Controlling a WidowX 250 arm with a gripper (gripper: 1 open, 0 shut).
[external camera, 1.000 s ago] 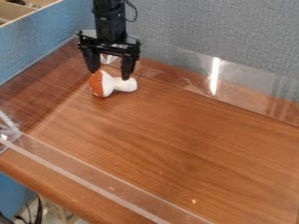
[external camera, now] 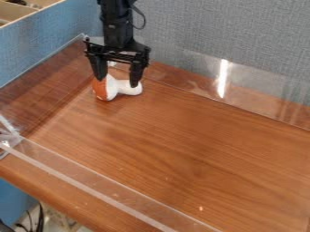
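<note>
A white object with an orange cap (external camera: 105, 88), resembling a toy mushroom, lies on its side on the wooden table near the back left, its pale stem pointing right. My black gripper (external camera: 116, 74) hangs from the top of the view directly over it, fingers pointing down and spread apart around the upper part of the object. Whether the fingertips touch it is hard to tell.
The wooden tabletop (external camera: 182, 154) is clear across the middle and right. Clear plastic edging runs along its sides, with a blue wall at left and a grey textured wall behind. Cables lie at the lower left, off the table.
My gripper has shifted slightly right and down over the orange-capped object, which looks to be in about the same place.
</note>
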